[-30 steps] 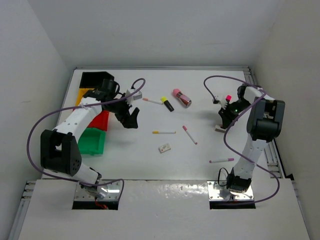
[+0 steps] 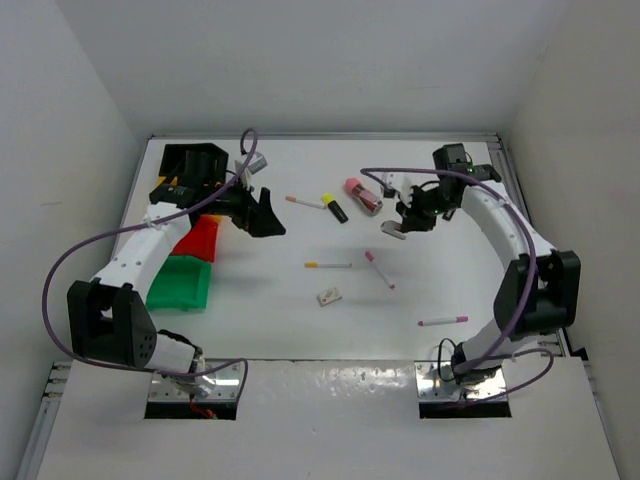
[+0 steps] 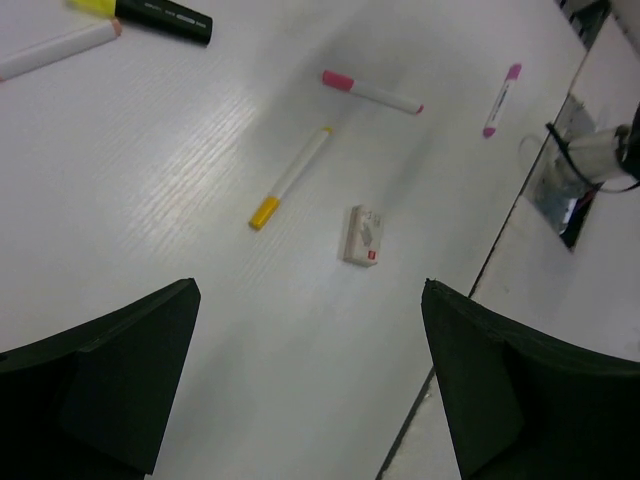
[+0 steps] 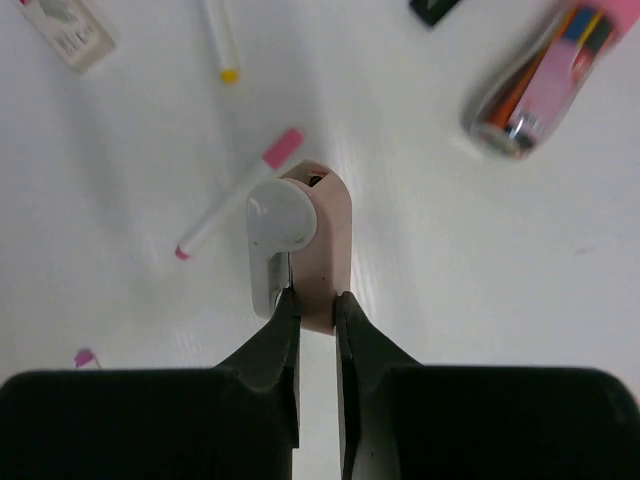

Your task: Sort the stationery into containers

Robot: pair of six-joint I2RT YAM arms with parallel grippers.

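Observation:
The pink and white stapler (image 4: 325, 245) is pinched between the fingertips of my right gripper, which is shut on it and raised above the table. From above, the stapler (image 2: 393, 229) shows just left of the right hand. My left gripper is open and empty over the left part of the table. Loose on the table lie a yellow-capped marker (image 2: 328, 265), a pink-capped marker (image 2: 380, 270), an orange marker (image 2: 305, 202), a black and yellow highlighter (image 2: 336, 208), a purple marker (image 2: 443, 321) and a small white box (image 2: 329, 296).
A pink-ended pencil case (image 2: 363, 196) lies at the back centre. Along the left edge stand a green bin (image 2: 180, 283), a red bin (image 2: 201, 240) and a black bin (image 2: 178, 158), with a yellow one partly hidden by my left arm. The front-left table is bare.
The right gripper closed on the stapler, lifted it and carried it left toward the table's centre.

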